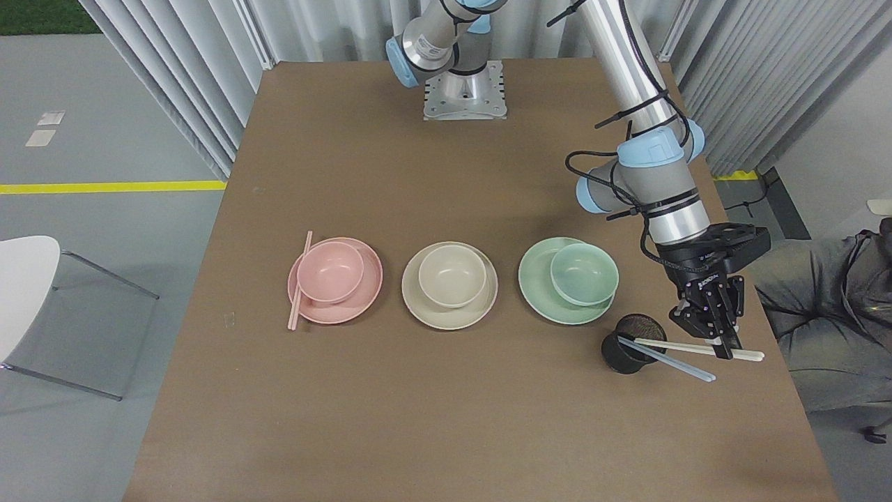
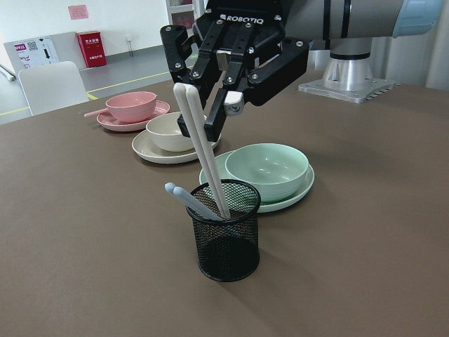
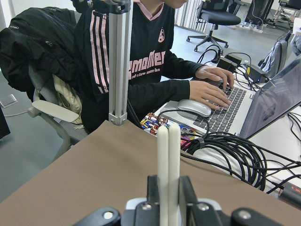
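A black mesh cup (image 1: 623, 351) (image 2: 228, 253) stands at the right of the table, holding blue chopsticks (image 1: 686, 365) (image 2: 193, 200). My gripper (image 1: 723, 343) is shut on white chopsticks (image 2: 203, 147) (image 3: 173, 155), whose lower ends are at or in the cup's opening. In the wrist view the pair stands upright between the fingers.
Pink (image 1: 330, 269), cream (image 1: 452, 273) and green (image 1: 582, 272) bowls sit on plates left of the cup. Pink chopsticks (image 1: 294, 309) rest on the pink plate. My arm's base stands at the back. The front table area is clear; a seated person is beyond the right edge.
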